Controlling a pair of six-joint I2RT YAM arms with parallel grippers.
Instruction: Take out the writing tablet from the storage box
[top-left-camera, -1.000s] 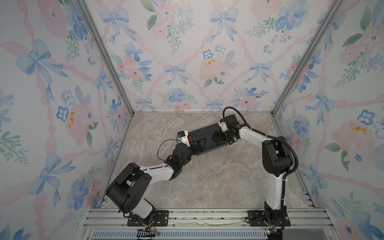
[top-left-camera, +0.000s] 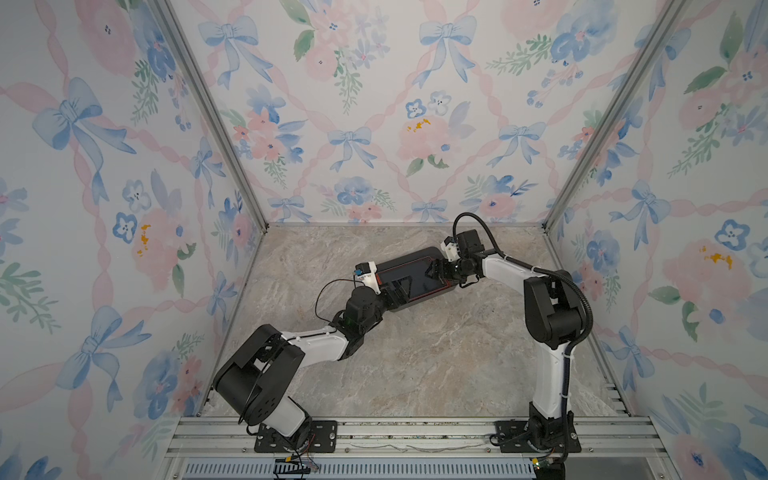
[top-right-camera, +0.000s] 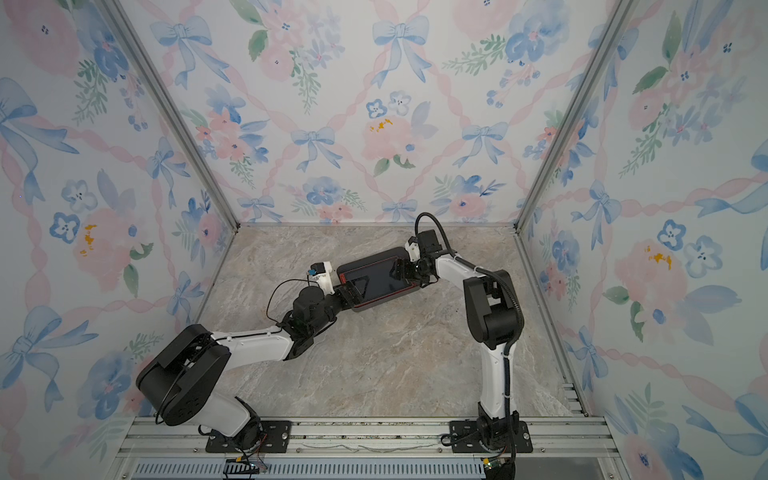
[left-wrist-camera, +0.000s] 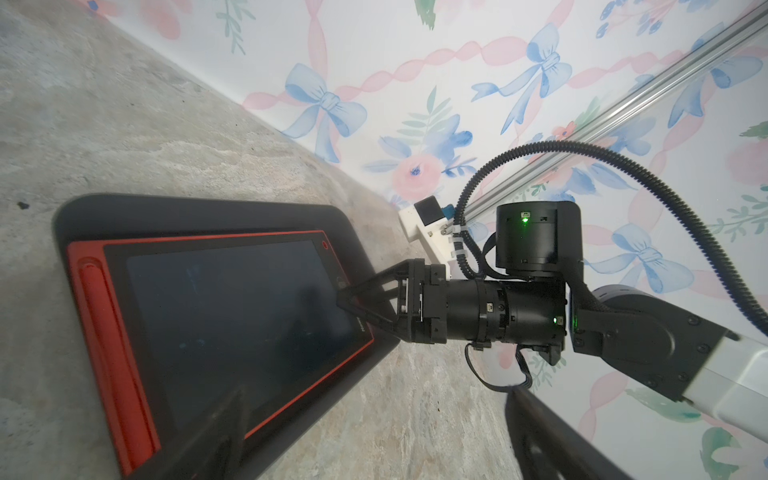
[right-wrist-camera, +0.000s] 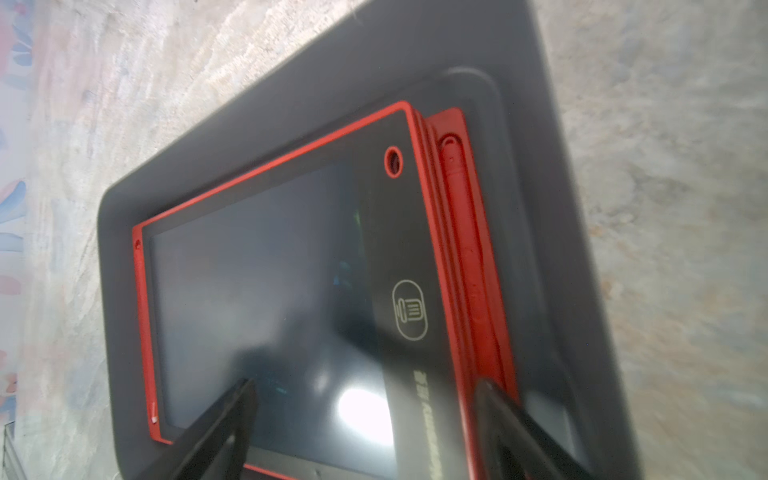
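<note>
The writing tablet (right-wrist-camera: 280, 280), dark-screened with a red frame, lies inside the dark grey storage box (right-wrist-camera: 552, 208). Low beside its right end, a red strip with a pen (right-wrist-camera: 472, 232) shows in the right wrist view. My right gripper is open above that end: one of its fingers is over the screen, the other by the red edge and strip. Whether they touch is unclear. Over the box's left end stands my left gripper (top-left-camera: 402, 293), open and empty, its blurred fingers (left-wrist-camera: 552, 432) wide apart in its own wrist view.
Bare marble-patterned table (top-left-camera: 416, 360) surrounds the box, with much free room in front. The patterned back wall (top-left-camera: 384, 160) rises a short way behind it. Both grippers are close together over the box.
My right gripper has shifted slightly to the right, toward the box's right end. The left arm and box show no movement, but the tablet has shifted in the box.
</note>
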